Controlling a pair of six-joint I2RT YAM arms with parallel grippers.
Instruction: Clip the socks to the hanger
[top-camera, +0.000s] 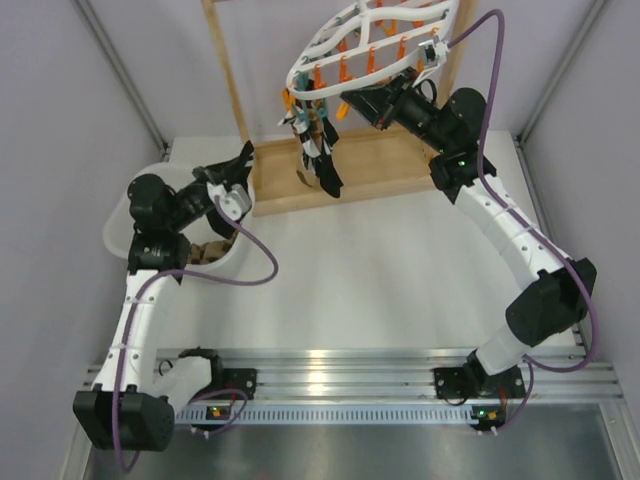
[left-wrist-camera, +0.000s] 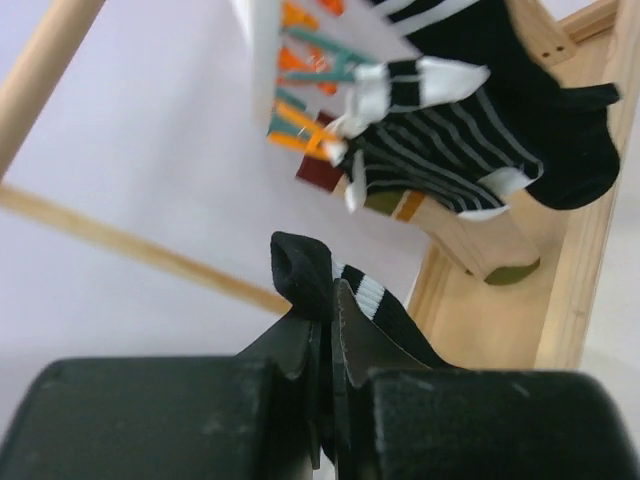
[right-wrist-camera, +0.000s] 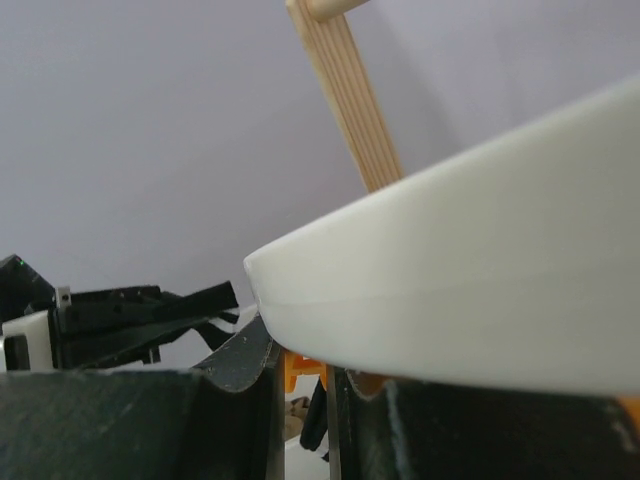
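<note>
My left gripper (top-camera: 243, 158) is raised over the white basin (top-camera: 120, 225), shut on a black striped sock (left-wrist-camera: 385, 318) that dangles from it. My right gripper (top-camera: 355, 100) is shut on an orange clip of the white hanger (top-camera: 318, 90), whose frame fills much of the right wrist view. Black and striped socks (top-camera: 318, 155) hang in a bunch from orange and teal clips (left-wrist-camera: 295, 60) at the hanger's left end.
A wooden stand (top-camera: 232, 80) with a base tray (top-camera: 390, 160) stands at the back. Brown items (top-camera: 205, 252) lie in the basin. The white table (top-camera: 380, 280) is clear in front.
</note>
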